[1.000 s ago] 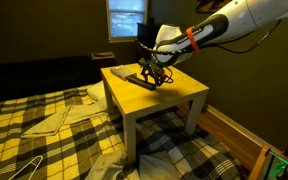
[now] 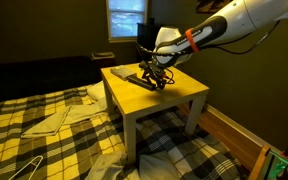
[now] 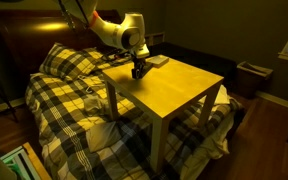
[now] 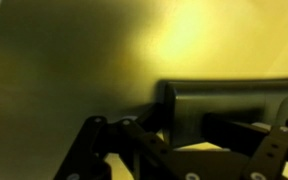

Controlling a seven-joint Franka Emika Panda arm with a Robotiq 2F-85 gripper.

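My gripper is low over the pale yellow table, close to a dark, flat, long object lying on top. In exterior view 2 the gripper hangs by the table's far left side. The wrist view is blurred. A dark grey, straight-edged object shows at the right, partly covered by the black fingers. How far the fingers stand apart, and whether they touch the object, cannot be made out.
A light, flat item lies at the table's far edge. A bed with a checked blanket stands beside the table. Much of the tabletop towards exterior view 2 is bare.
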